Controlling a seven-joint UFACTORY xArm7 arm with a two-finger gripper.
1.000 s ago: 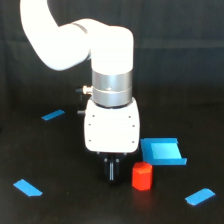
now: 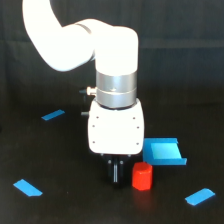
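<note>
My gripper (image 2: 117,175) hangs from the white arm, its dark fingers low over the black surface. Against the dark background I cannot tell whether it is open or shut. Just to the right of the fingers stands a red block (image 2: 142,177), and whether they touch is unclear. A blue open box (image 2: 165,153) sits behind the block and to its right. Part of its left side is hidden by the gripper's white body.
Flat blue strips lie on the dark surface: one at the front left (image 2: 27,188), one at the front right (image 2: 199,197) and one at the back left (image 2: 53,115). The left side of the surface is mostly clear.
The arm and gripper have shifted slightly right, and the gap to the red block looks narrower. The block, the blue box and the strips appear unmoved.
</note>
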